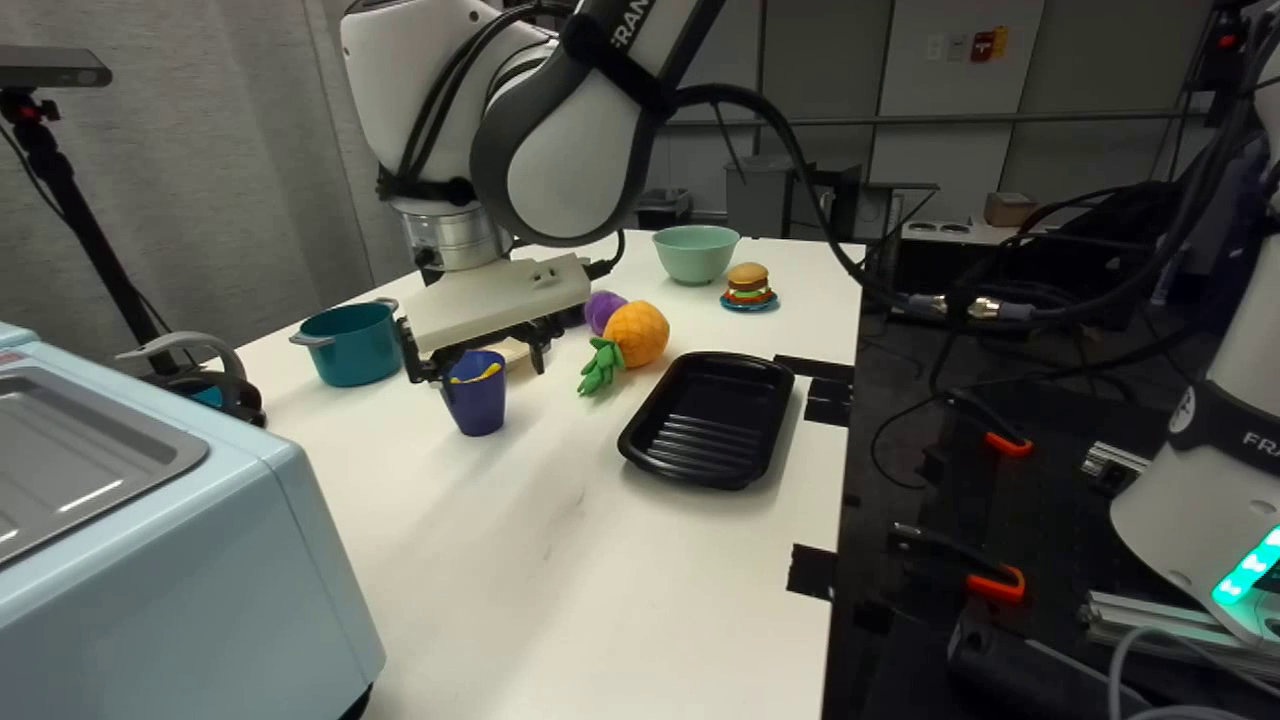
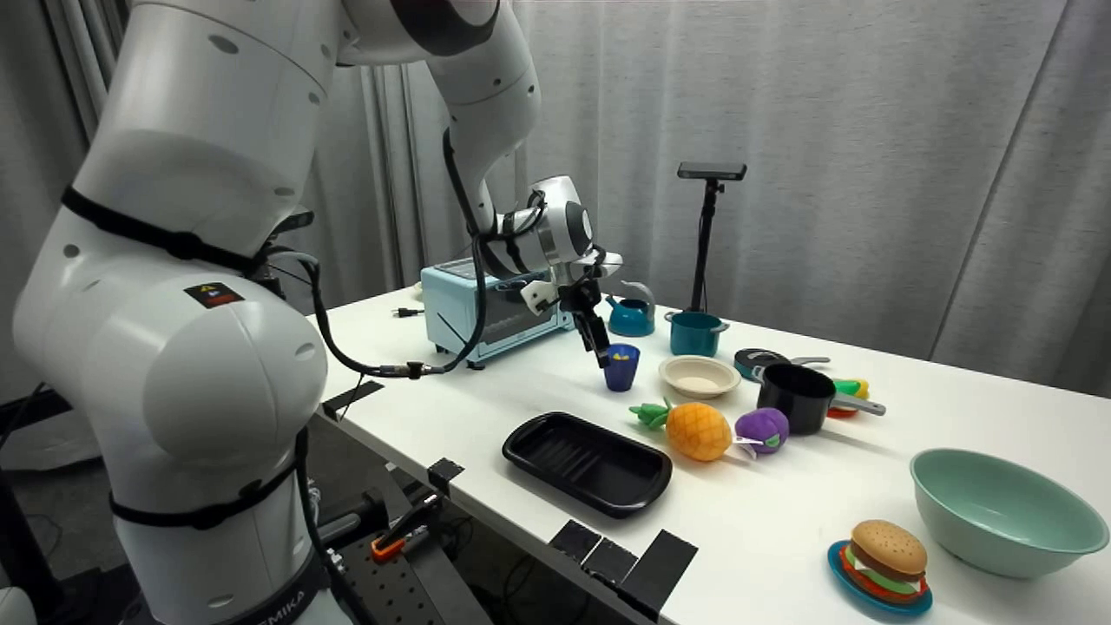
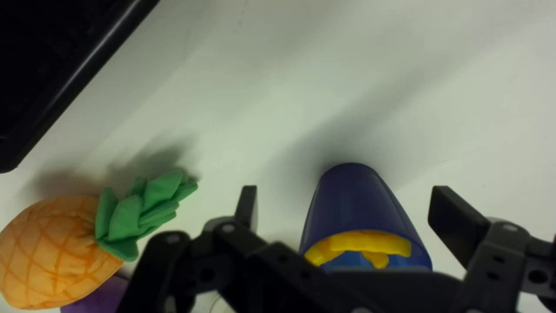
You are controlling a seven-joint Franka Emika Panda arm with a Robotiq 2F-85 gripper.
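A dark blue cup (image 1: 479, 406) stands upright on the white table, with yellow pieces (image 3: 371, 244) inside it. My gripper (image 1: 480, 364) is open at the height of the cup's rim, its fingers spread wide. In the wrist view the cup (image 3: 354, 203) lies between the two fingertips, with clear space on both sides. The second exterior view also has the cup (image 2: 621, 373) close to the gripper's fingers (image 2: 596, 340). Part of the cup's mouth is hidden behind the gripper body in the wrist view.
Near the cup lie a black tray (image 2: 536, 458), a plush pineapple (image 2: 698, 431), a purple plush eggplant (image 2: 763, 428) and a cream bowl (image 2: 700, 377). A teal pot (image 2: 694, 333) and black saucepan (image 2: 797, 398) stand farther off. The blue toaster oven (image 1: 216, 528) borders one side; table in front is bare.
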